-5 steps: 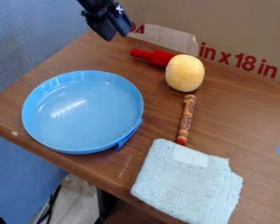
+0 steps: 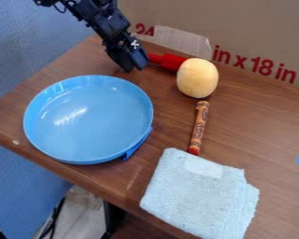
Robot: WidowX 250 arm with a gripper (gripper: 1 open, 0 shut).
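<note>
The black arm reaches in from the top left, its gripper (image 2: 130,60) low over the back of the table, beside the left end of a red cylindrical object (image 2: 168,61); whether it is open or shut is unclear. A pale yellow round object (image 2: 197,78) sits right of the red one. A blue plate (image 2: 87,119) lies on the left, with a blue item (image 2: 135,147) partly visible under its right edge. A brown wrapped stick (image 2: 198,127) lies upright in the view, above a folded light blue cloth (image 2: 196,201).
A cardboard box (image 2: 252,33) stands behind the table. The wooden table (image 2: 264,140) has free room on the right, with a small blue tape piece at its edge. Its left edge drops toward blue padding.
The arm has come down from above the table to beside the red object's left end. The objects show no visible movement.
</note>
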